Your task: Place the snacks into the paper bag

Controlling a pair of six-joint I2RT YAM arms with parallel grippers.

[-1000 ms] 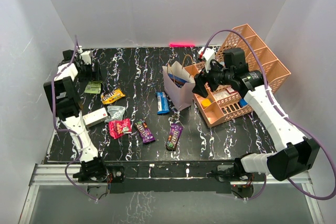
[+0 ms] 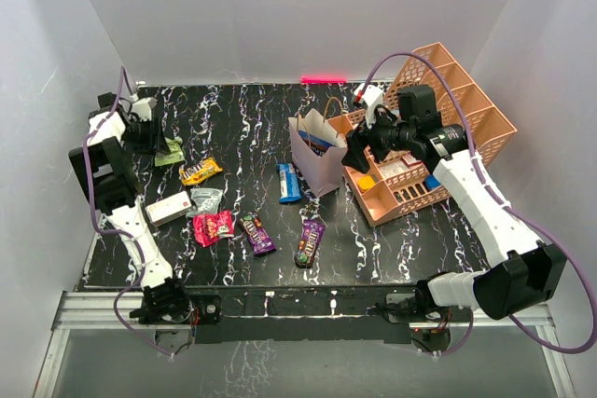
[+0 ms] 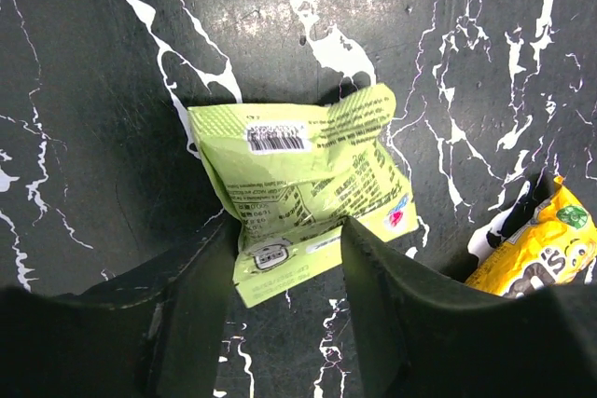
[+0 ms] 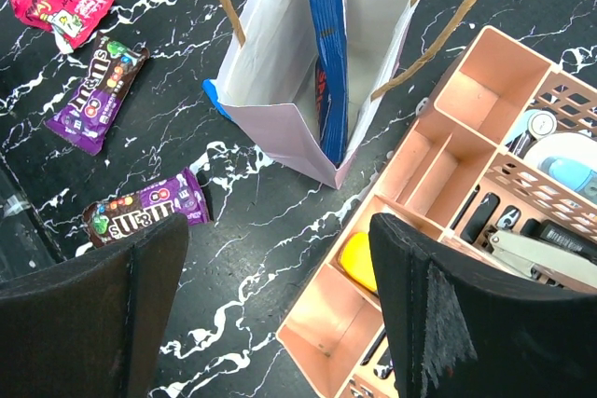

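A pale green snack packet [image 3: 308, 170] lies buckled on the dark table. Its near end sits between the fingertips of my left gripper, which stand partway apart and seem to touch its sides; whether they grip it firmly is unclear. Over the orange organizer, beside the paper bag [image 4: 289, 132], my right gripper is open and empty. The upright bag contains a blue packet [image 4: 326, 53]. Loose on the table are a yellow packet [image 2: 200, 171], a silver one [image 2: 205, 200], a red one [image 2: 214, 227], a blue one [image 2: 289, 183] and two purple M&M's packets, left [image 2: 256, 234] and right [image 2: 310, 242].
An orange organizer [image 2: 381, 204] with compartments stands right of the bag, holding small items. A white box [image 2: 168, 209] lies near the left arm. Twine handles [image 4: 448, 30] rise above the bag's mouth. The table's middle back is clear.
My left gripper has shifted slightly left and down around the green packet. That packet has turned and crumpled from lying flat. The right arm has stayed still.
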